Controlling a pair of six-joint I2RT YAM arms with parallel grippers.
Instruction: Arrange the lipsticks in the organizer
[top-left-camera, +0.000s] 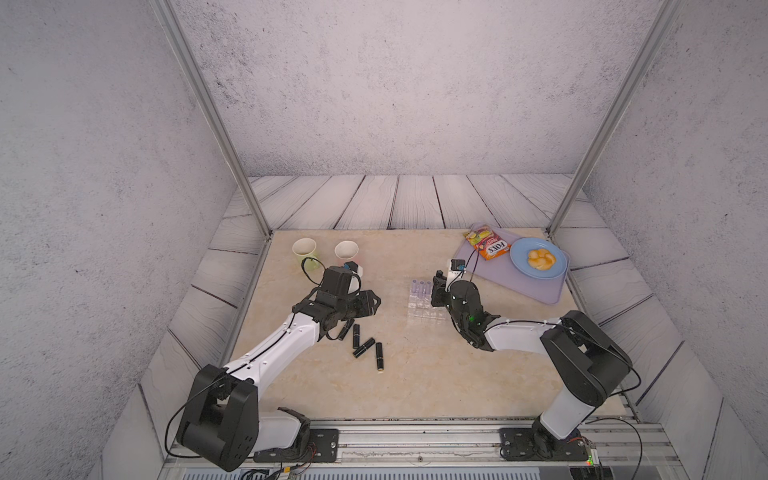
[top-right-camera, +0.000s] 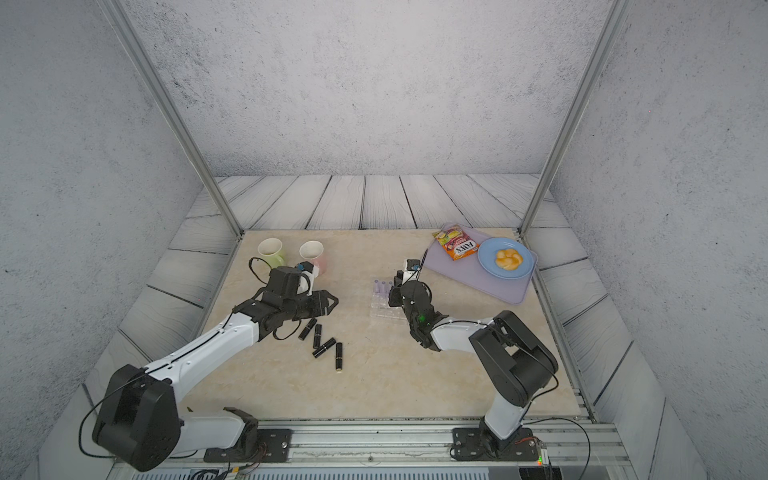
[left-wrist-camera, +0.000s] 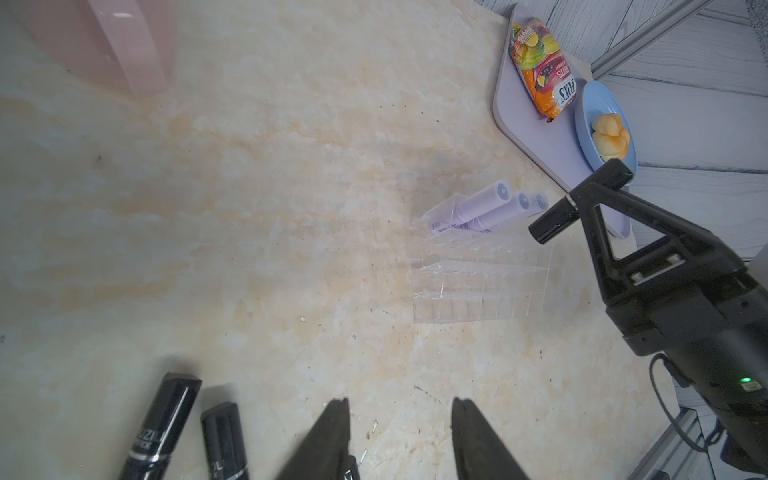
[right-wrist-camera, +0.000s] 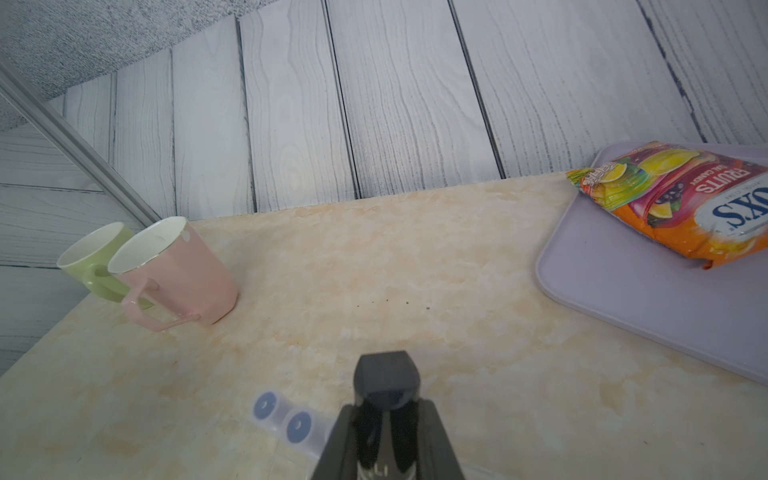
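Observation:
Black lipsticks (top-left-camera: 379, 357) (left-wrist-camera: 160, 420) lie on the table left of centre. My left gripper is above that area; its fingertips show apart in the left wrist view, and whether anything is held between them is unclear. My right gripper is shut on an upright-tilted black lipstick (right-wrist-camera: 386, 380) (left-wrist-camera: 553, 220), held over the right part of the clear organizer (left-wrist-camera: 476, 292). Several lilac lipsticks (left-wrist-camera: 488, 200) lie in the organizer's back slots.
A pink mug (right-wrist-camera: 188, 272) and green mug (top-right-camera: 272, 260) stand at the back left. A lilac tray (right-wrist-camera: 624, 288) with a snack bag (right-wrist-camera: 672, 200) and blue plate (top-right-camera: 488, 260) of bread sits back right. The back centre is clear.

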